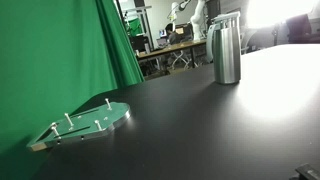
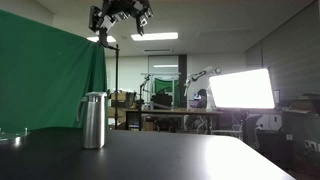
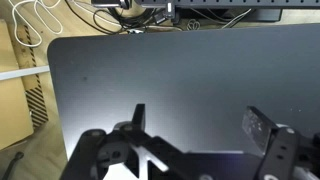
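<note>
A tall steel jug (image 1: 227, 50) with a lid and side handle stands upright on the dark table. The same jug (image 2: 94, 120) is at the left in exterior view 2. In the wrist view my gripper is open, its dark fingers wide apart with only bare tabletop between them. Part of the dark arm (image 2: 120, 10) hangs high in exterior view 2, well above the jug. A pale, shiny patch (image 3: 258, 128) shows beside the right finger; whether it is an object or a reflection is unclear.
A flat green board (image 1: 90, 122) with white pegs lies at the table's left. The middle of the dark table (image 1: 170, 130) is clear. Loose cables (image 3: 95, 15) lie past its edge, and a cardboard box (image 3: 12, 95) stands beyond the left side.
</note>
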